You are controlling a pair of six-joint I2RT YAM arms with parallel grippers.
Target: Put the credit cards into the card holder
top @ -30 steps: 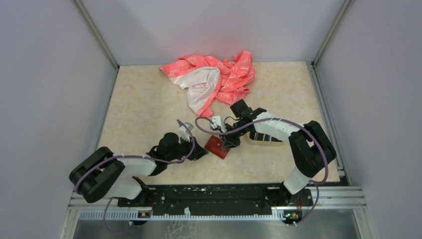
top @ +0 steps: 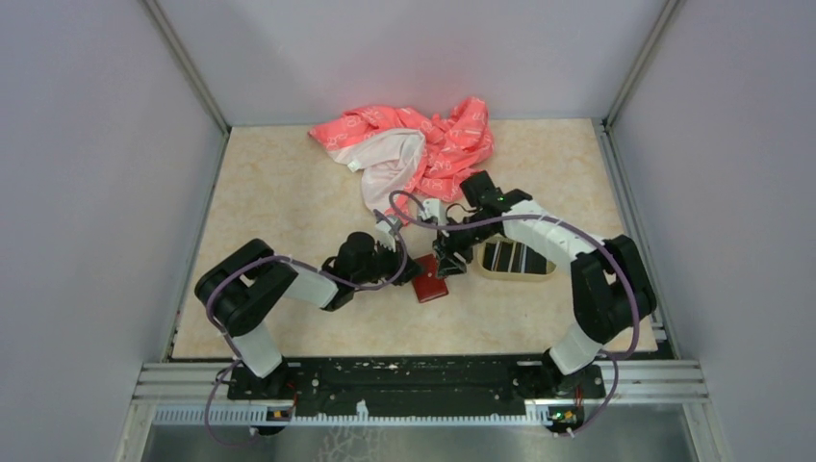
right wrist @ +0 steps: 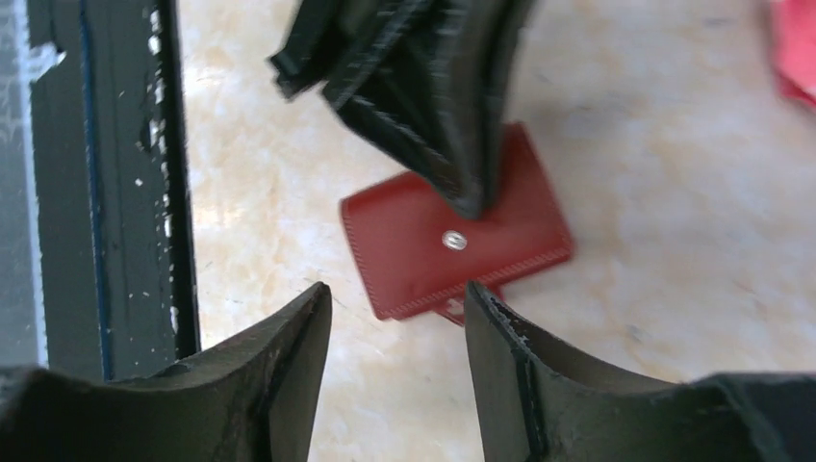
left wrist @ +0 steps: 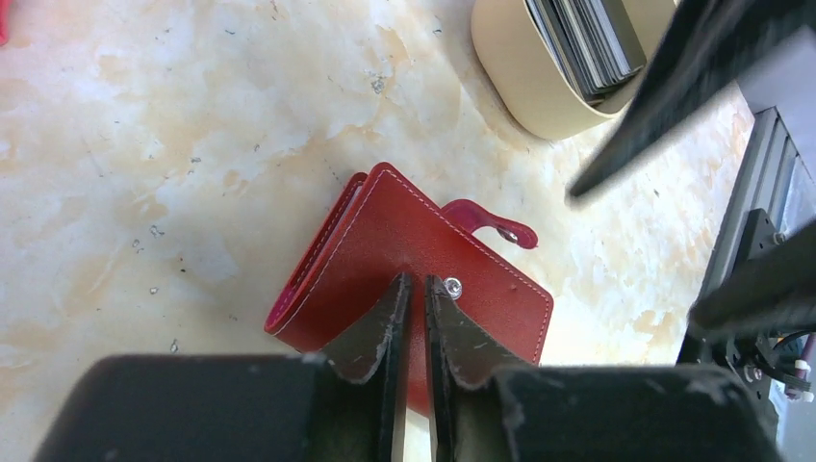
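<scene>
The dark red card holder (top: 431, 279) lies flat near the table's middle, its snap stud (left wrist: 453, 287) facing up and a strap (left wrist: 496, 226) sticking out at one side. In the left wrist view my left gripper is shut, both fingertips over the holder's face; a narrow red slit shows between them, and no card can be made out there. My right gripper is apart at the tips and empty, close above the holder on its strap side. Several cards (left wrist: 587, 43) stand in a beige box (left wrist: 524, 96).
That box stands right of the holder, partly under my right arm (top: 539, 226). A coral and white cloth (top: 414, 149) lies crumpled at the back. Both grippers crowd close together over the holder; the left part of the table is bare.
My left gripper has moved right and slightly back, onto the holder. The holder has turned and shifted a little right. My right gripper has drawn slightly right and back.
</scene>
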